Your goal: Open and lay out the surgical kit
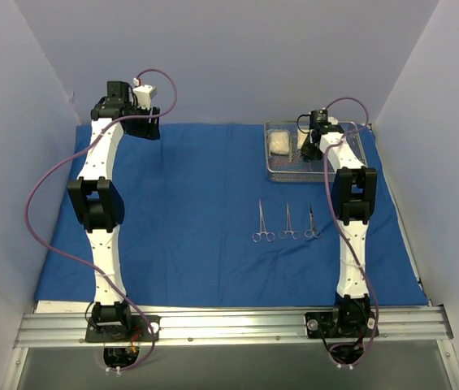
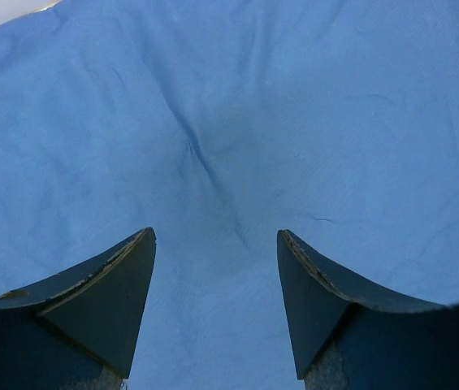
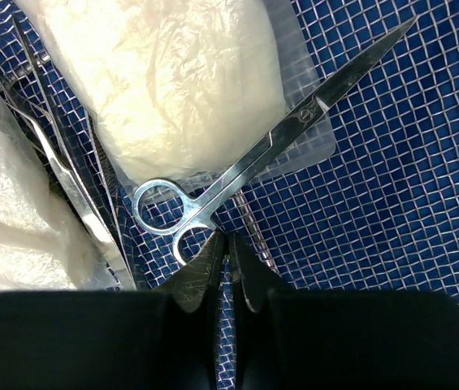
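Note:
The wire mesh tray (image 1: 286,175) sits at the back right. In the right wrist view it holds scissors (image 3: 286,130), tweezers (image 3: 67,179) and wrapped packs (image 3: 172,73). My right gripper is shut, its tips at the lower ring of the scissors; whether anything thin is between them is hard to tell. Three hinged instruments (image 1: 263,227) lie in a row on the blue cloth (image 1: 188,236) in front of the tray. My left gripper is part open over bare cloth at the back left, with nothing between its fingers.
The left and middle of the cloth are clear. Grey walls border the back and sides. A hose runs along each arm.

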